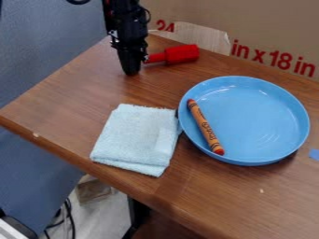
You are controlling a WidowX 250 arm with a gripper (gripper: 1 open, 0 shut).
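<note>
The black gripper is low over the back left of the wooden table, at the left end of a red cylindrical object; whether its fingers are open, shut or on that object cannot be told. A blue plate lies on the right with an orange crayon in it along its left side. A folded light blue cloth lies left of the plate.
A cardboard box with red lettering stands behind the table. The table's left edge drops to a grey-blue area with cables below. The left middle of the table is clear.
</note>
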